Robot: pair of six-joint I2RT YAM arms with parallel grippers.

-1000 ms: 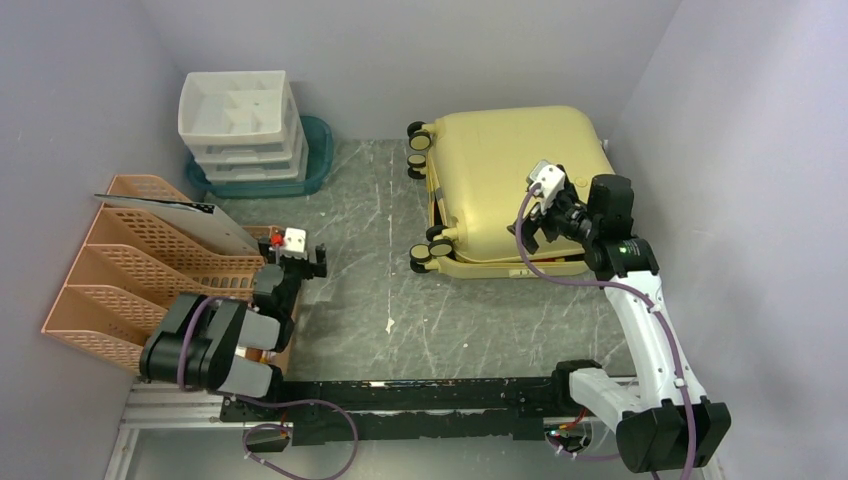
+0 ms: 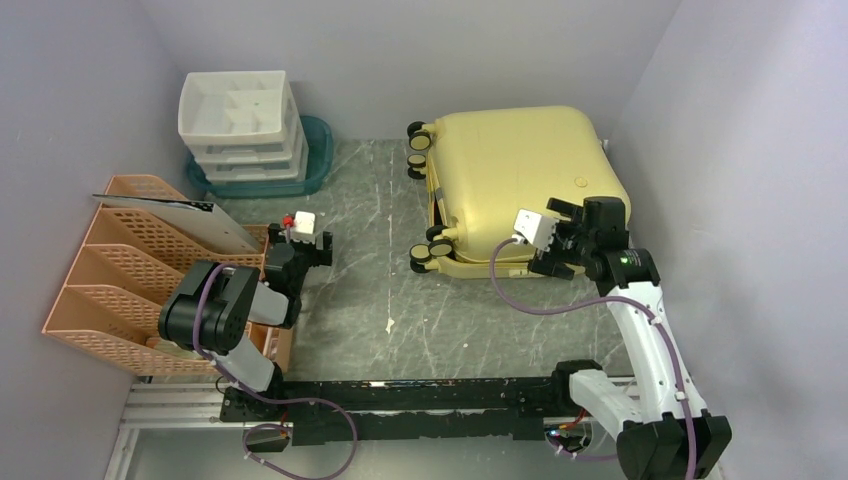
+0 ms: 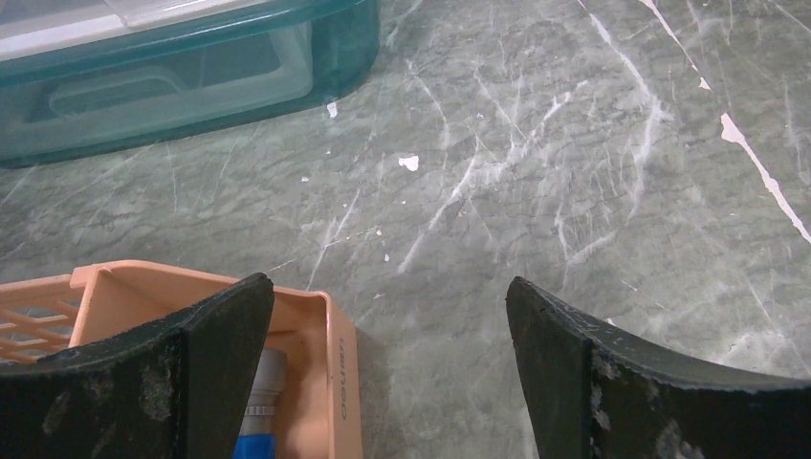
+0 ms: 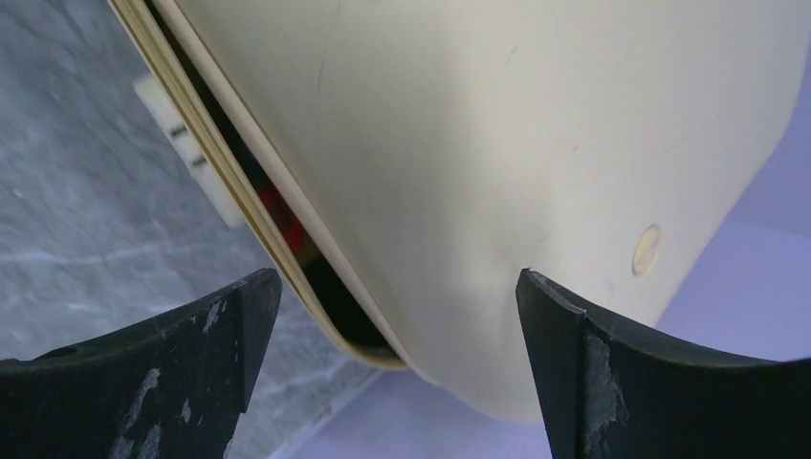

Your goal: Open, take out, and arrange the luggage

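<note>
A yellow suitcase [image 2: 525, 170] lies flat at the back right in the top view, its black-tyred wheels facing left. In the right wrist view a narrow gap runs between the lid [image 4: 459, 172] and the lower shell [image 4: 206, 134], with something red [image 4: 279, 212] inside. Over the suitcase's front right part, my right gripper [image 2: 553, 238] stands open; the lid's edge crosses the view between its fingers, and whether they touch it I cannot tell. My left gripper [image 2: 304, 248] is open and empty above the floor by the orange rack's right side.
An orange slotted rack [image 2: 90, 255] holding a large flat board [image 2: 190, 220] fills the left side. Behind it, white drawers [image 2: 240, 110] stand in a teal tub [image 2: 318, 150]. Grey floor [image 2: 370, 310] lies clear in the middle. A wall [image 2: 740, 200] rises close on the right.
My right gripper has turned and shifted slightly right and toward the suitcase's front edge. The left gripper moved a little right. The suitcase looks unmoved.
</note>
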